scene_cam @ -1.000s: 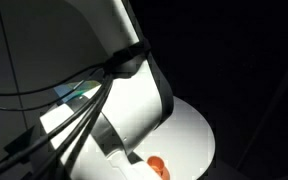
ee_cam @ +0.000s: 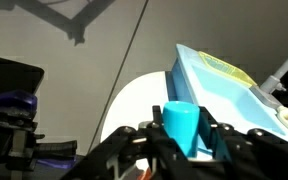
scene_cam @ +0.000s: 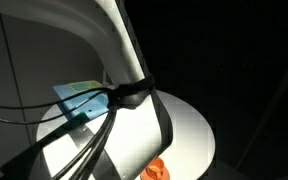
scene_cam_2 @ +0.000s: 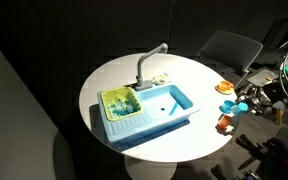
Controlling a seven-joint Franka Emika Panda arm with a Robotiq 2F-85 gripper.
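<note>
A turquoise cup (ee_cam: 181,122) is held between the black fingers of my gripper in the wrist view. From the side, in exterior view 2, my gripper (scene_cam_2: 245,103) is over the right part of the round white table, with the turquoise cup (scene_cam_2: 241,107) at its tips. A blue piece (scene_cam_2: 227,106) sits just left of it. In exterior view 1 the arm hides the gripper and the cup.
The light blue toy sink (scene_cam_2: 162,111) with a grey faucet (scene_cam_2: 149,68) and a yellow-green rack (scene_cam_2: 120,103) stands left of centre. An orange cup (scene_cam_2: 223,123) and another orange piece (scene_cam_2: 227,87) are near the gripper. The table's left rim is clear.
In exterior view 1 the arm's black-banded joint has come lower in the picture. More of the blue-green sink shows at left, and the arm covers part of the orange piece.
</note>
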